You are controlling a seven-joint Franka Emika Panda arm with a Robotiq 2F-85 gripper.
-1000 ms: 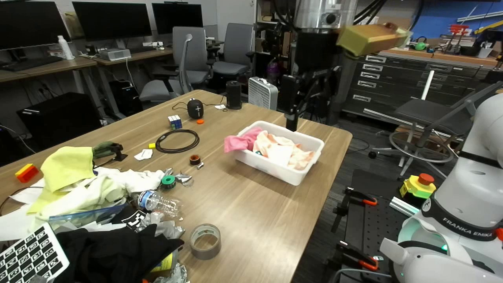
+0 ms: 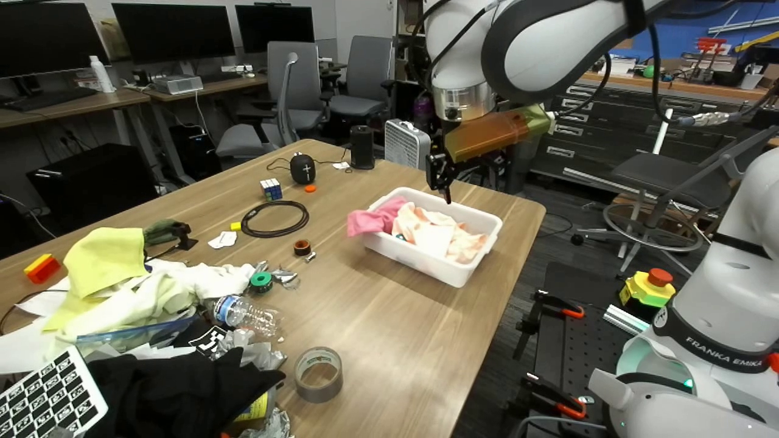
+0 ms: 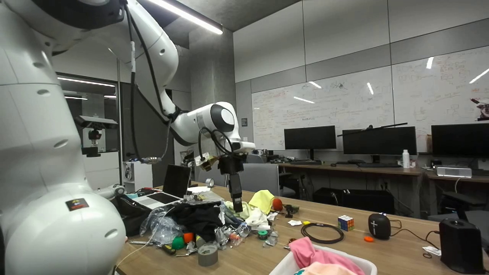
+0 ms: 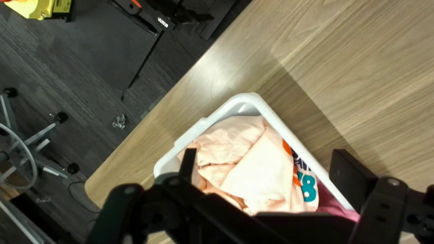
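Observation:
A white plastic bin stands near the right end of the wooden table. Inside it lies a crumpled peach-and-white cloth with orange and teal print. A pink cloth drapes over the bin's left end and rim. My gripper is open above the bin, its fingers wide apart with no object gripped. In exterior view 1 the gripper appears over the bin's far side. Exterior view 2 shows the bin only in part, at the bottom edge.
At the table's left is a heap with a yellow cloth, black cloth and plastic bottle. A tape roll, coiled black cable, puzzle cube and small speaker lie elsewhere. Bare table fronts the bin.
In exterior view 1 the arm's wrist has come lower and leftward in the picture, and the hand is turned differently and looks smaller. The bin and cloths have not moved.

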